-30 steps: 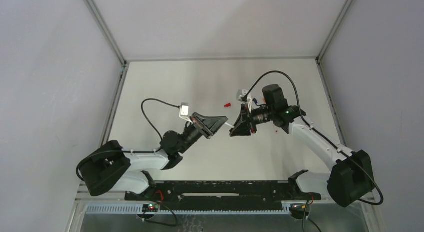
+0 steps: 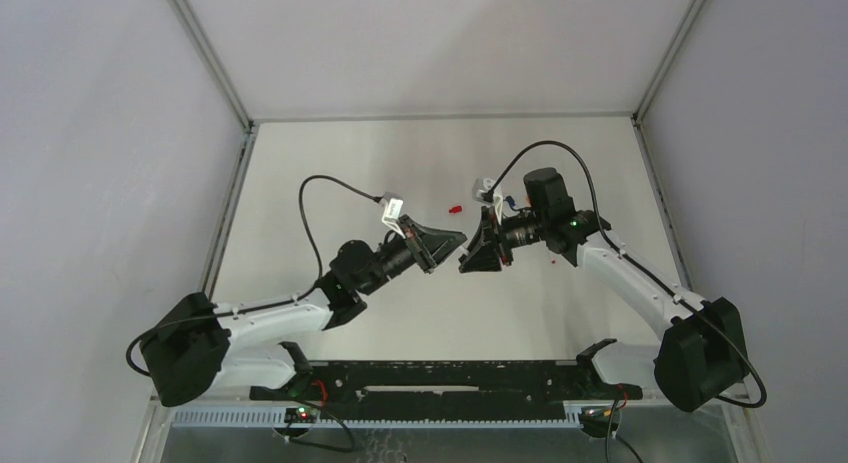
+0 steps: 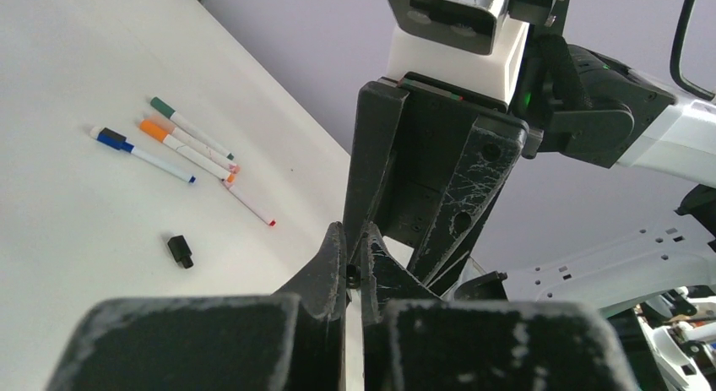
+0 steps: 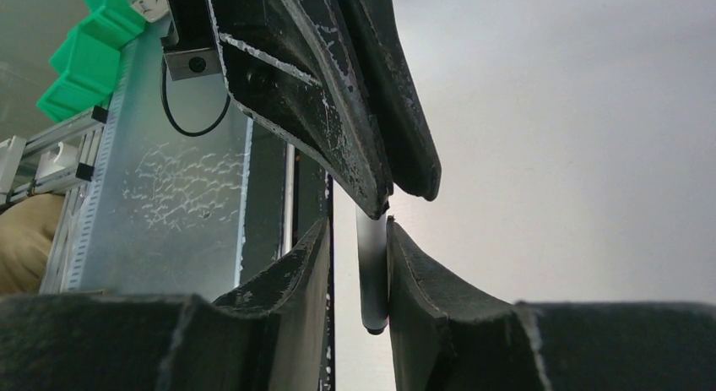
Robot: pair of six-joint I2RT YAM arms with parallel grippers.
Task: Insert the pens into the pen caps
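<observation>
My left gripper and right gripper meet tip to tip above the table. In the left wrist view, the left fingers are closed on a slim item, mostly hidden by them, against the right gripper. In the right wrist view, a white pen barrel runs from the left gripper's tips down between the right fingers, which are part open around it. Loose on the table lie blue, orange, green and red-tipped pens, a black cap and a red cap.
The white table is mostly clear. Side walls border it. Beyond the front edge, green bins and metal rails show in the right wrist view.
My left arm has moved rightward and turned, bringing its gripper closer to the right one; less of the pen between them shows from above. The right arm has barely moved.
</observation>
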